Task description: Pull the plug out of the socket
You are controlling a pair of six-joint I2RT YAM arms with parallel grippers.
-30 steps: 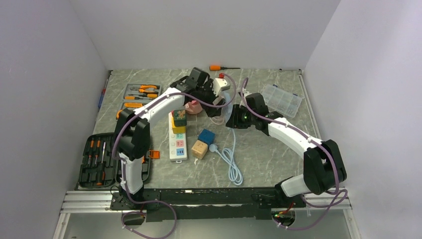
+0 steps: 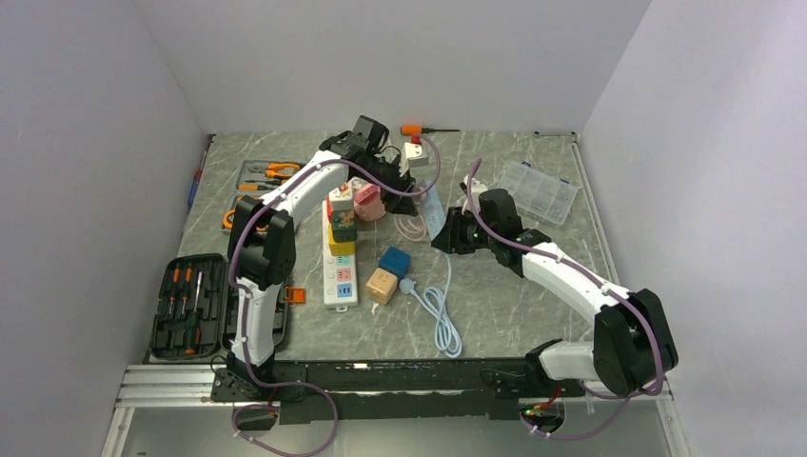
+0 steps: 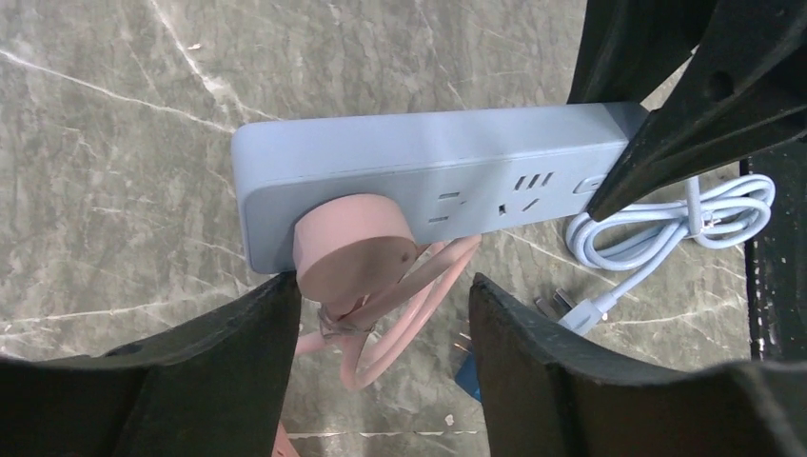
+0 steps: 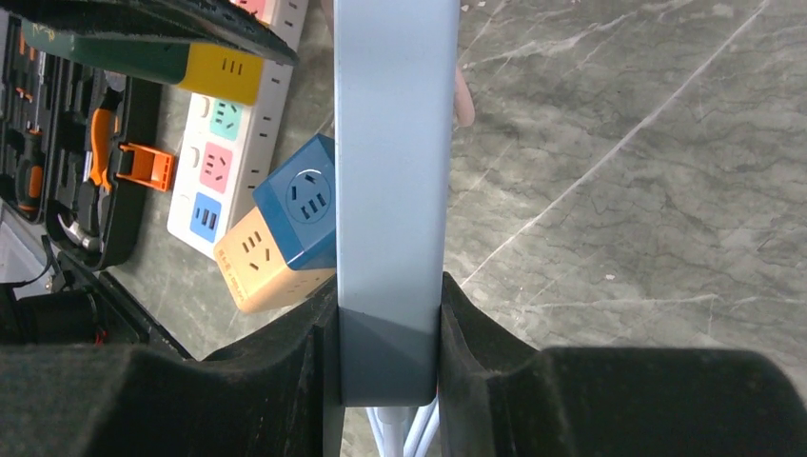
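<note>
A light blue socket strip (image 3: 428, 152) is raised off the table, my right gripper shut on its near end. In the left wrist view, the round pink plug (image 3: 354, 249) sits against the socket face at the strip's far end. A pink cord (image 3: 409, 295) hangs from it in loops. My left gripper is part open just in front of the plug. Its left fingertip (image 3: 271, 300) comes close to the plug, and whether they touch I cannot tell. From above, the left gripper hides most of the plug.
A white multi-socket strip (image 2: 341, 276) lies left of centre, near a blue cube (image 2: 395, 261) and a tan cube (image 2: 381, 286). The blue coiled cord (image 2: 445, 328) lies in front. A clear organizer box (image 2: 538, 192) stands back right; the right front table is free.
My left gripper has shifted left, away from the blue strip, as seen from above. The right gripper, holding the strip, has moved slightly right and toward the front.
</note>
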